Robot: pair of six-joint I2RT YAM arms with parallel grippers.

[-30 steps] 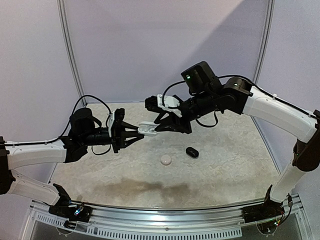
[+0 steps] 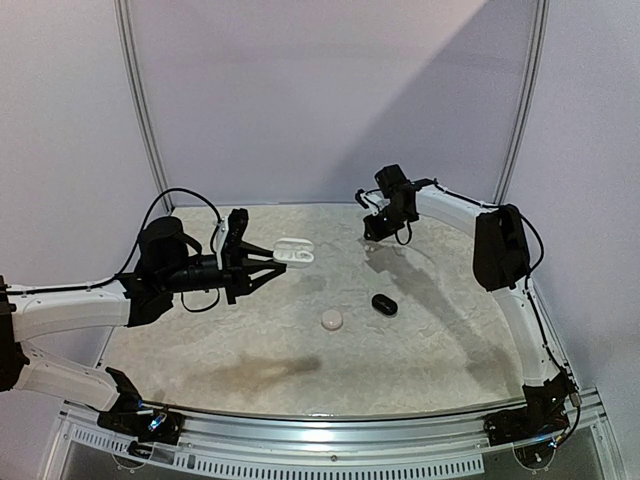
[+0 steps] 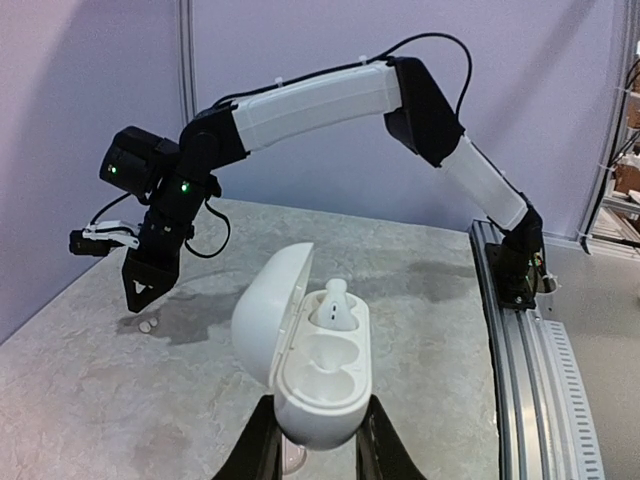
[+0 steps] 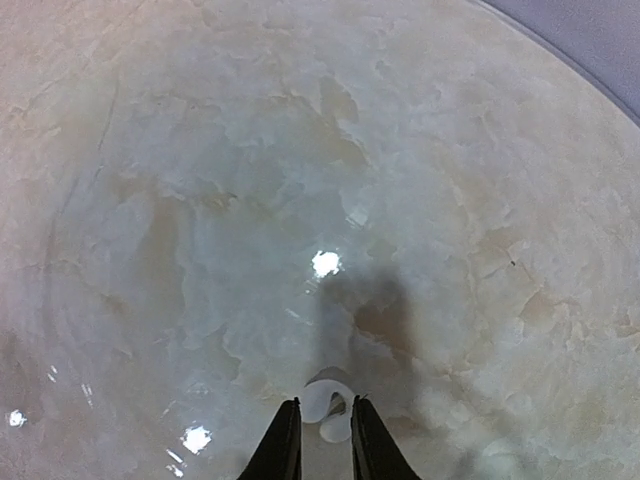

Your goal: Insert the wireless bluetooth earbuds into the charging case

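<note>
My left gripper (image 2: 270, 260) is shut on the white charging case (image 3: 320, 370), held off the table with its lid raised. In the left wrist view a white earbud (image 3: 335, 310) sits in the case's far slot, tilted or upright I cannot tell; the nearer slot shows empty. At the back of the table my right gripper points down with its fingers apart. A small white earbud (image 4: 336, 428) lies on the table between and just beyond those fingertips; whether they touch it I cannot tell. In the top view the right gripper hides that earbud.
A round pale disc (image 2: 331, 319) and a black oval object (image 2: 384, 304) lie mid-table, in front of both grippers. The table (image 2: 420, 370) is otherwise bare, with a metal rail (image 2: 330, 435) along its front edge.
My right arm has drawn back from the case and is now at the back of the table over the loose earbud. The left arm and case have stayed almost still.
</note>
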